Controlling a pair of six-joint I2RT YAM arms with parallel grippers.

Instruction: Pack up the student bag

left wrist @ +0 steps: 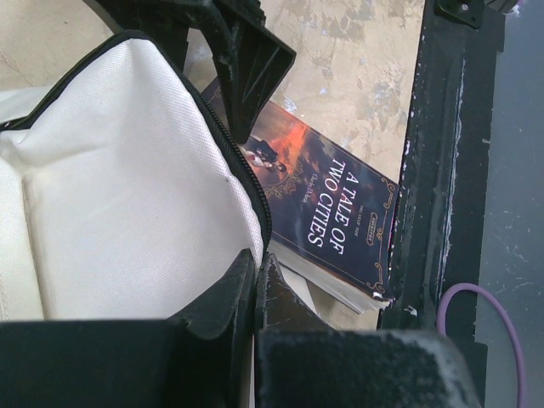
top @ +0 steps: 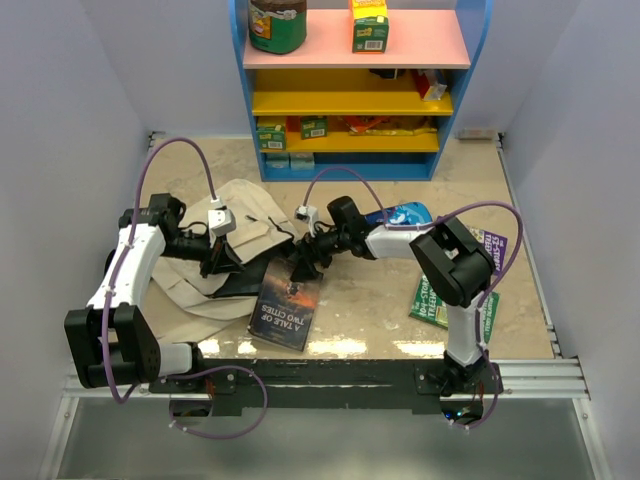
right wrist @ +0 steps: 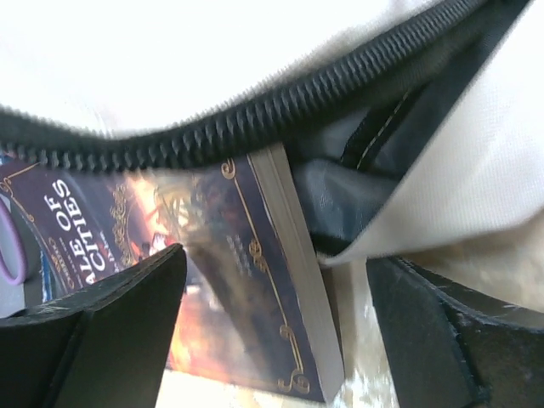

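Observation:
The cream bag (top: 185, 285) lies open on the left of the table, its black-zippered flap raised. My left gripper is shut on the flap's edge, as the left wrist view shows. The book A Tale of Two Cities (top: 283, 315) lies flat at the bag's mouth, cover up. My right gripper (top: 308, 268) stands open at the book's upper end; in the right wrist view its fingers straddle the book's edge (right wrist: 297, 280), beneath the zipper.
A blue pencil case (top: 405, 213), a green book (top: 430, 305) and a purple book (top: 490, 245) lie on the right, partly under the right arm. The shelf (top: 350, 95) stands at the back.

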